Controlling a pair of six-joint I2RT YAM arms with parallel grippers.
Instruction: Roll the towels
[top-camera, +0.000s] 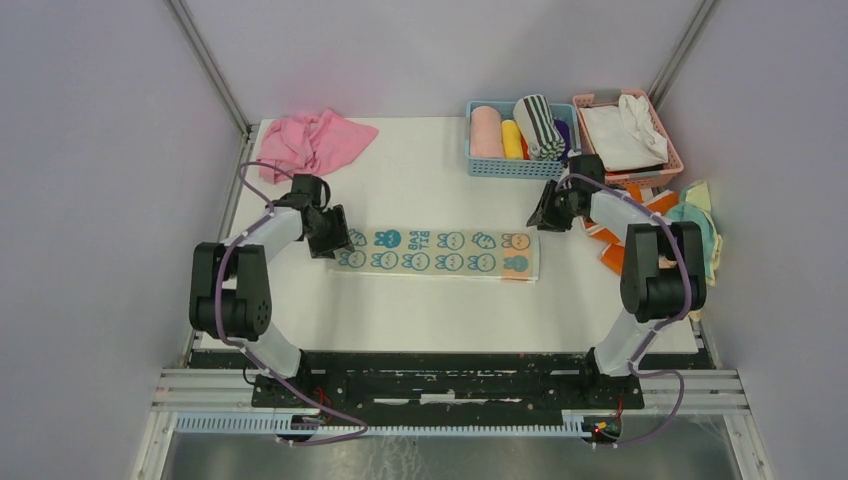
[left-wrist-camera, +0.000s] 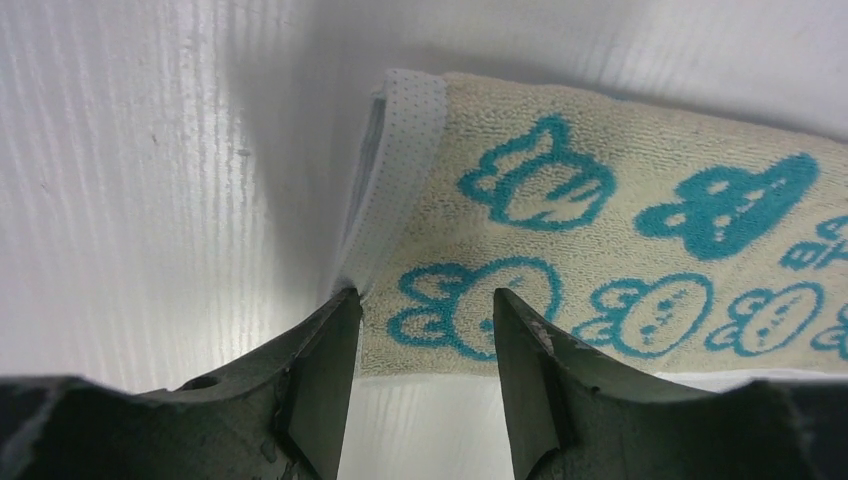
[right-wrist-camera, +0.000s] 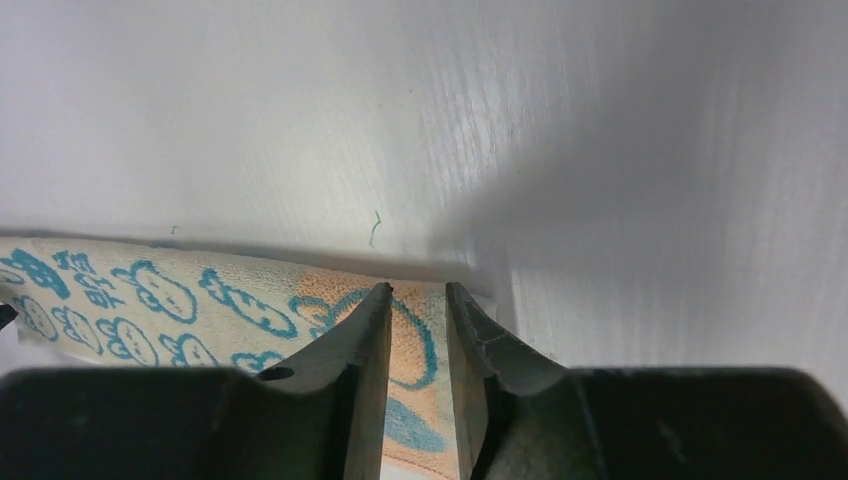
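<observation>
A folded cream towel (top-camera: 436, 252) with teal and orange rabbit prints lies flat in a long strip across the middle of the table. My left gripper is open over the towel's left end (left-wrist-camera: 520, 230), where the folded white edge shows beside the left finger. My right gripper is parted at the towel's right back corner, one finger either side of a bit of its top edge (right-wrist-camera: 340, 290) as seen from above; whether it touches the cloth I cannot tell.
A blue basket (top-camera: 515, 171) of rolled towels and a pink basket (top-camera: 670, 150) with white cloth stand at the back right. Pink cloth (top-camera: 310, 140) lies back left; orange and teal towels (top-camera: 700, 215) lie at the right edge. The front table is clear.
</observation>
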